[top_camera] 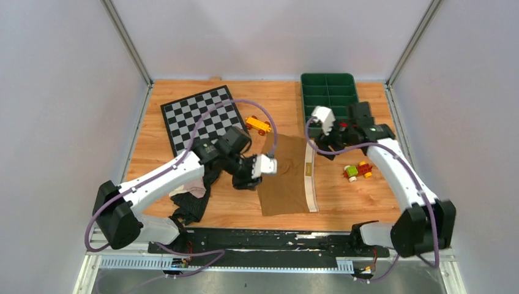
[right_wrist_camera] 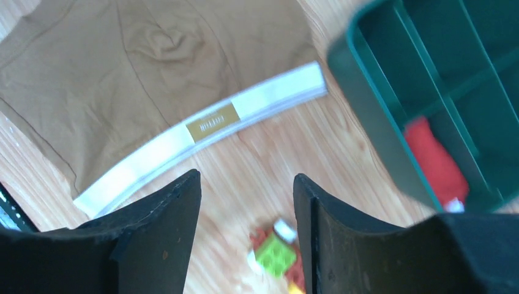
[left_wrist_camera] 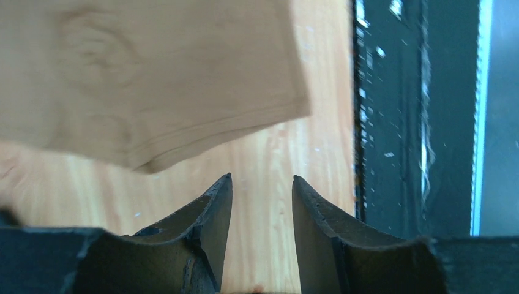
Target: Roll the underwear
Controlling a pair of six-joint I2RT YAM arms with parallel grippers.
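Observation:
The brown underwear [top_camera: 281, 190] lies flat on the wooden table, its pale waistband [right_wrist_camera: 153, 155] with a gold label along the right side in the top view. My left gripper [top_camera: 248, 177] is over the left edge of the cloth; in the left wrist view its open fingers [left_wrist_camera: 208, 233] are above bare wood beside the fabric [left_wrist_camera: 202, 79], holding nothing. My right gripper [top_camera: 327, 147] is off to the upper right of the waistband; in the right wrist view it is open above the table, nothing between its fingers.
A green compartment box [top_camera: 324, 92] stands at the back right, toy pieces [top_camera: 355, 171] below it. A checkerboard [top_camera: 190, 116] and yellow toy car [top_camera: 257, 124] are at the back left. Dark and pink cloths [top_camera: 190, 208] lie front left.

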